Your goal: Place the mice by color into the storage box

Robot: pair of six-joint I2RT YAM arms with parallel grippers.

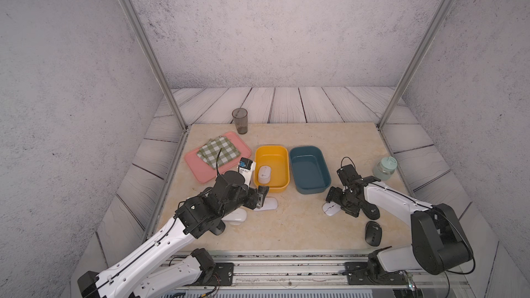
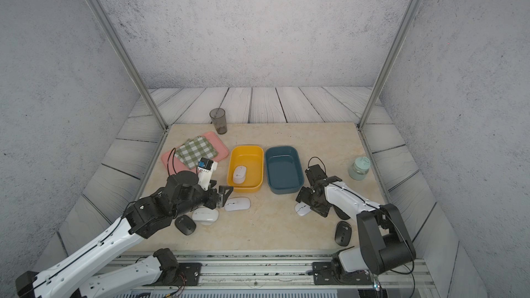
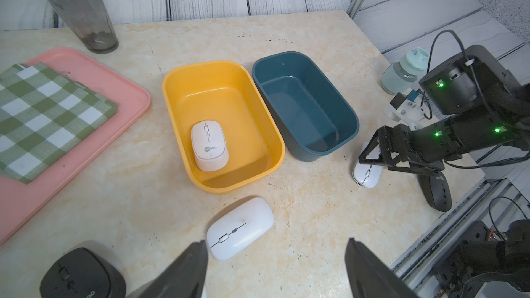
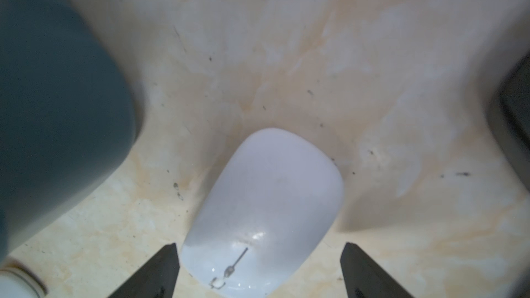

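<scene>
A white mouse (image 3: 209, 142) lies inside the yellow box (image 3: 243, 180); the teal box (image 3: 298, 104) beside it is empty. Below the yellow box, another white mouse (image 3: 240, 228) rests on the table, within view of my open left gripper, whose fingers hold nothing. More mice sit by the left arm: a white one (image 2: 205, 214) and a black one (image 2: 185, 224). My right gripper is open, low over a white mouse (image 4: 270, 204) that reaches partly between its fingers. Black mice (image 1: 373, 233) (image 3: 435, 190) lie on the right side.
A pink tray (image 3: 127, 99) with a checked cloth (image 3: 49, 110) occupies the left. A dark cup (image 1: 240, 120) stands at the back, a pale green jar (image 1: 384, 167) at the right. The front of the table between the two arms is clear.
</scene>
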